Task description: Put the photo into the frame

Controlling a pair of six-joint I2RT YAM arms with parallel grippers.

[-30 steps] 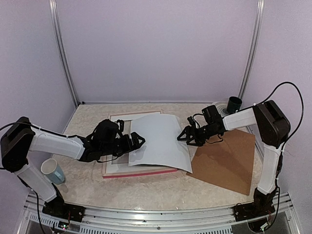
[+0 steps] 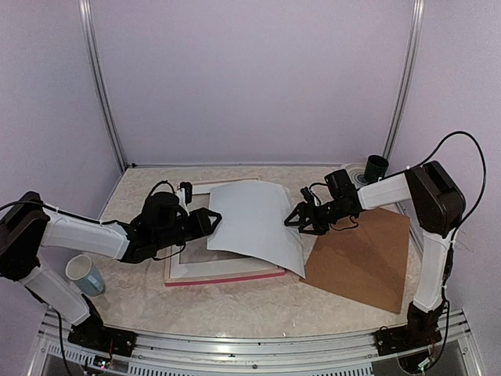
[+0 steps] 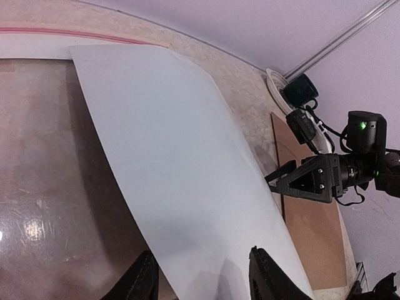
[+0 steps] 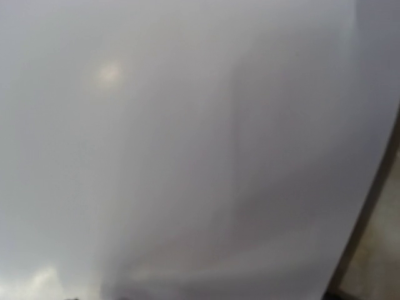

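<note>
A bowed white sheet, the photo (image 2: 250, 215), lies partly over the frame (image 2: 184, 272), its right part reaching past the frame's right side. The frame has a pale border and a pink edge. At the photo's left edge is my left gripper (image 2: 217, 222); in the left wrist view its fingers (image 3: 147, 275) stand well apart, the sheet's edge passing between them. My right gripper (image 2: 291, 222) is at the sheet's right edge, with a gap between its fingers in the left wrist view. White sheet (image 4: 187, 156) fills most of the right wrist view, hiding the right fingers.
A brown board (image 2: 364, 262) lies to the right, beneath the right arm. Behind it a dark cup (image 2: 376, 168) stands by a plate. A light mug (image 2: 84, 274) is at the left by the left arm. The front of the table is clear.
My left gripper has drawn back slightly to the left, and its fingers have come closer together. The photo's left and front edges have shifted and bowed more. The right arm has stayed put.
</note>
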